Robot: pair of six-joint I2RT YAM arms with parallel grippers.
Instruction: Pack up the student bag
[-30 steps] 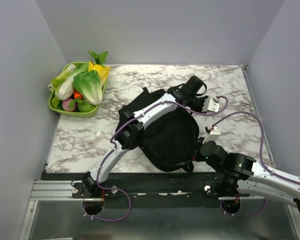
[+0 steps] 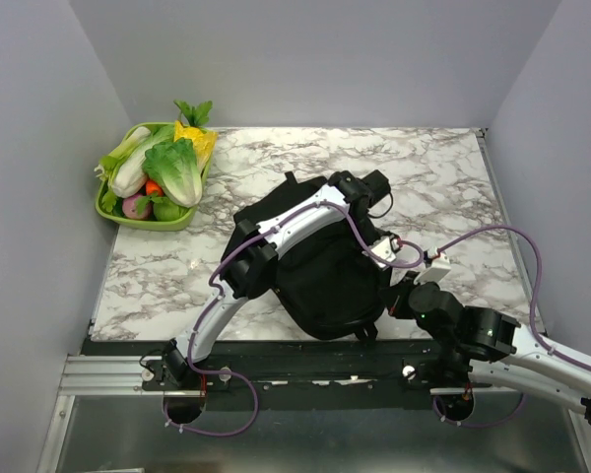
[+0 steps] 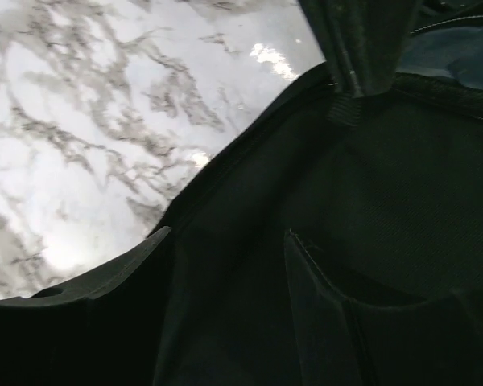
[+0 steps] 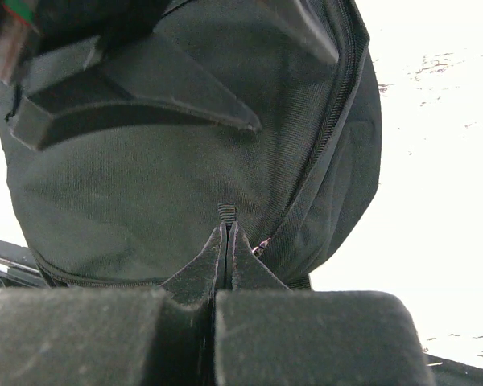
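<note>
A black student bag (image 2: 320,281) lies on the marble table, beneath my left arm. My right gripper is shut at the bag's front right side. A short ribbed pull tab sticks out from its fingertips, and the same tab (image 3: 346,111) shows below the right gripper's tip in the left wrist view. My left gripper is open, pointing down at the bag's side edge with nothing gripped. In the right wrist view the left fingers (image 4: 169,88) spread over the bag. A zipper (image 4: 322,145) runs along its edge.
A green basket (image 2: 158,226) of vegetables stands at the back left. The bag partly opens near the right gripper, showing blue-grey lining (image 3: 451,56). Bare marble (image 2: 433,177) lies at the back right. A dark rail runs along the front edge.
The left gripper has come forward and slightly left, closer to the right gripper. My right gripper has shifted a little to the right.
</note>
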